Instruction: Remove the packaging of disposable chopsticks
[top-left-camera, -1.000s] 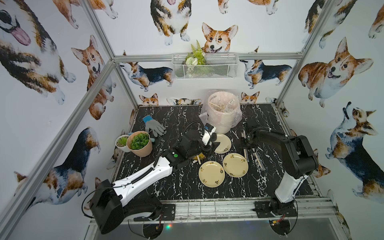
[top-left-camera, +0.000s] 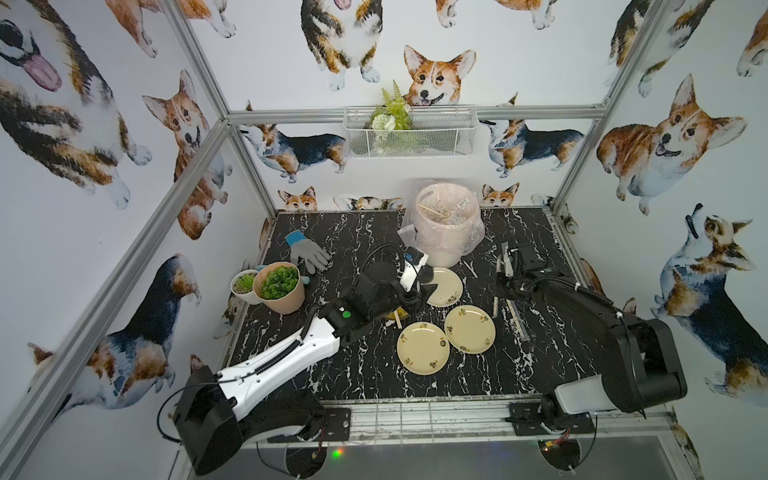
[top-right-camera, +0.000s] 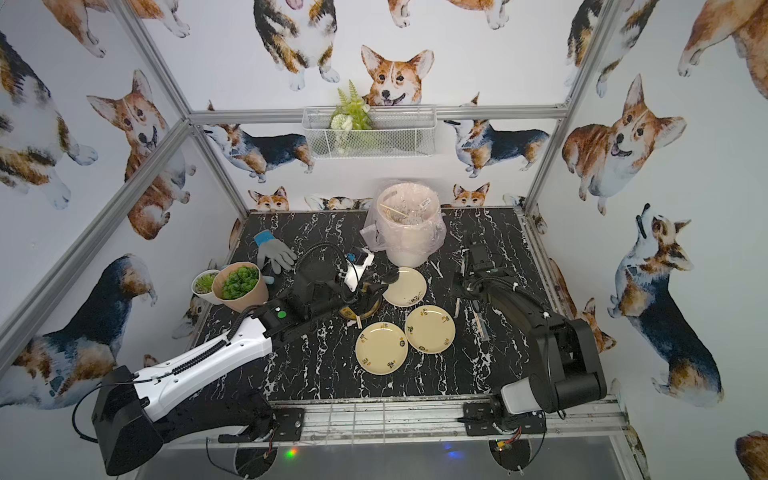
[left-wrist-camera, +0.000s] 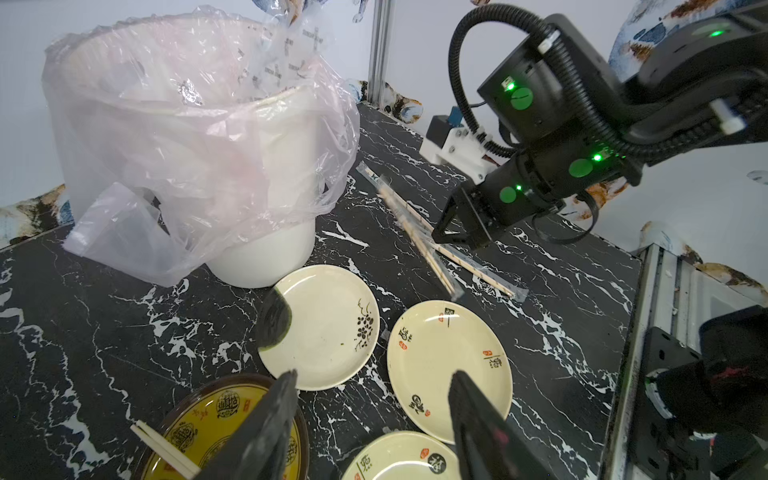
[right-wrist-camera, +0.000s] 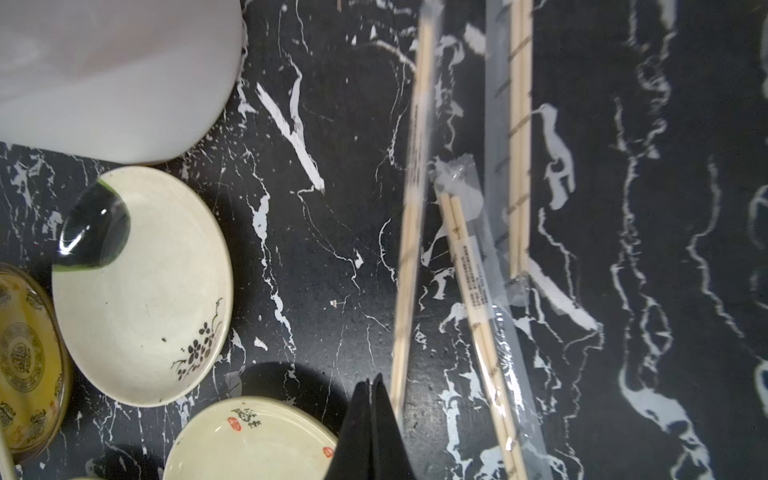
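Three clear-wrapped chopstick packs lie on the dark table's right side in the right wrist view: a left pack (right-wrist-camera: 412, 192), a middle pack (right-wrist-camera: 478, 320) and a right pack (right-wrist-camera: 520, 136). My right gripper is shut, its tips against or just over the left pack, whose near part is hidden behind the fingers. Whether it pinches any wrapper, I cannot tell. That pack looks blurred. Over the plates, my left gripper is open with nothing between its fingers. Bare chopsticks (left-wrist-camera: 164, 449) rest across the brown-yellow plate (left-wrist-camera: 184, 412).
A bin (top-left-camera: 444, 224) lined with a clear bag stands at the back. Cream plates (top-left-camera: 423, 348) occupy the middle. A potted plant (top-left-camera: 280, 288) and grey glove (top-left-camera: 310, 254) are at the left. Table around the packs' right side is clear.
My right gripper has moved slightly to the right and its arm has swung outward. The left pack has shifted a little rightward. The left arm has moved only slightly.
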